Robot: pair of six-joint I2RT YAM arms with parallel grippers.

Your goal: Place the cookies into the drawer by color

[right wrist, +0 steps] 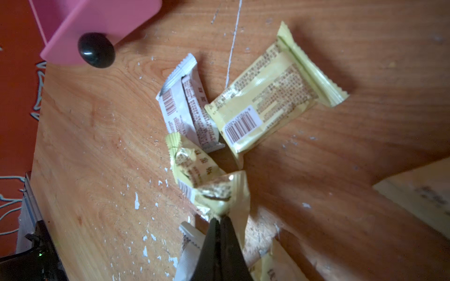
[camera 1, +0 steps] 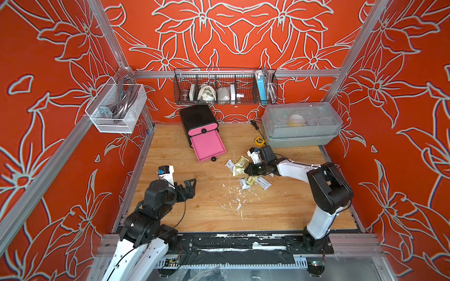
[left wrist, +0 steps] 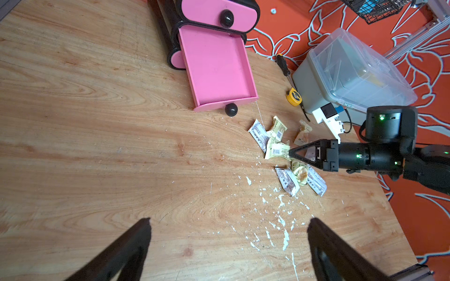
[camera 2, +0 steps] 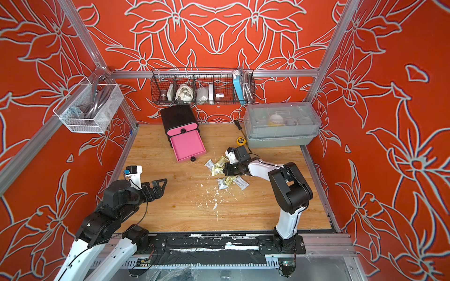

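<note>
The cookies are small packets in two colors, yellow and silver-white, lying loose on the table. In the right wrist view a crumpled yellow packet lies below a silver packet and a flat yellow packet. The fingertips of my right gripper are close together against the crumpled packet's near end; whether they pinch it cannot be told. A pink drawer, pulled out of its black cabinet, looks empty. Off to the left, my left gripper is open and empty above the table.
A lidded grey storage box stands at the back right. Beside it lie a yellow tape measure and a screwdriver. More packets, such as a silver one, lie around my right gripper. The table's front left is clear.
</note>
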